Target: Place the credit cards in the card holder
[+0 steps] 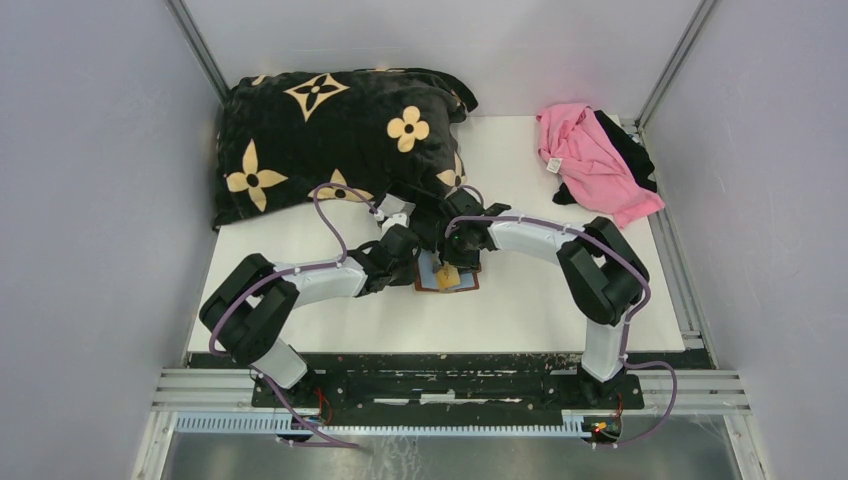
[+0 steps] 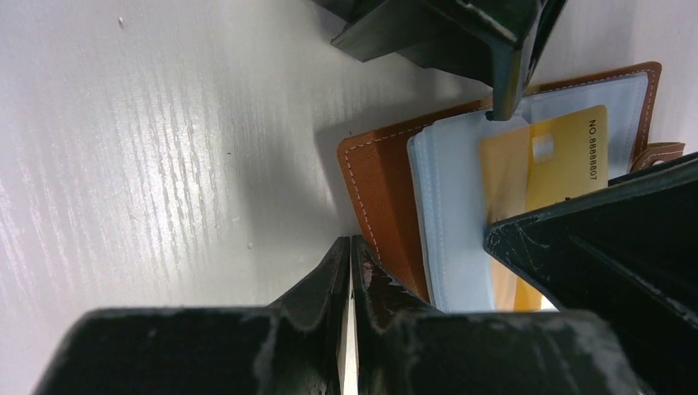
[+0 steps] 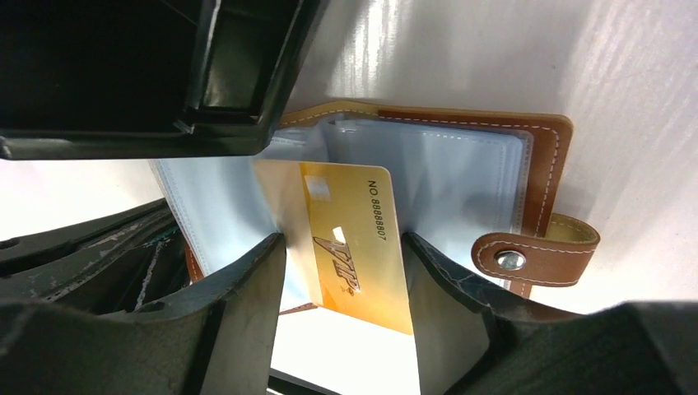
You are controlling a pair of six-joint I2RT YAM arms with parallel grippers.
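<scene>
An open brown leather card holder (image 3: pixel 539 181) with clear sleeves lies at the table's centre between both grippers. A gold card (image 3: pixel 358 247) sits partly inside a sleeve (image 2: pixel 449 189). In the right wrist view my right gripper straddles the card and sleeves, fingertips part open at either side; whether it grips the card is unclear. My left gripper is at the holder's brown edge, fingertips close together in its wrist view, with nothing clearly between them.
A black flowered cushion (image 1: pixel 330 140) fills the back left, with a dark object near the holder. Pink and black cloths (image 1: pixel 590 160) lie back right. The front table surface (image 1: pixel 520 320) is clear.
</scene>
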